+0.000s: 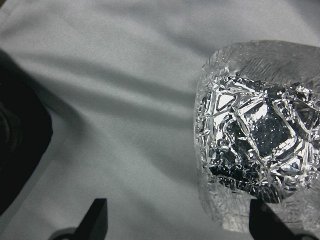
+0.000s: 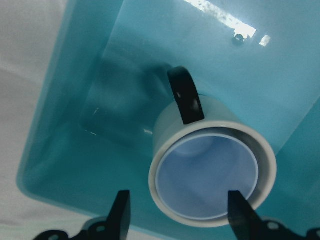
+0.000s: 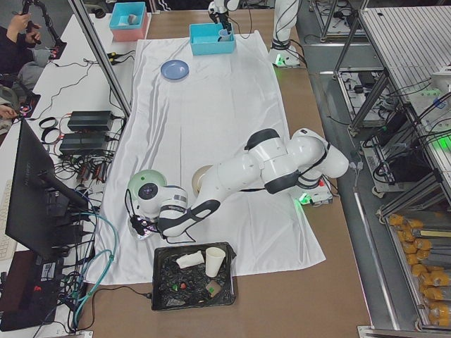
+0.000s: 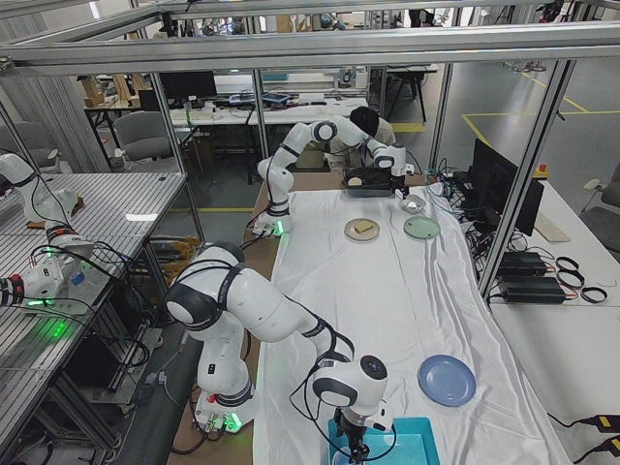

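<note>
A crinkled foil-lined clear container [image 1: 255,135] lies on the white cloth, with my left gripper open above and beside it, nothing between the fingers; in the camera left view that gripper [image 3: 141,225] is mostly hidden by its arm. A blue bin [image 2: 60,150] holds a white mug [image 2: 165,125] with a black handle and a light blue cup [image 2: 205,175] nested inside. My right gripper hangs open over the mug's rim.
A black tray [image 3: 169,289] with white cups stands near the left arm. A green plate [image 4: 422,228], a tan plate [image 4: 354,232] with a yellow item and a blue plate [image 4: 446,381] lie on the cloth. The middle is clear.
</note>
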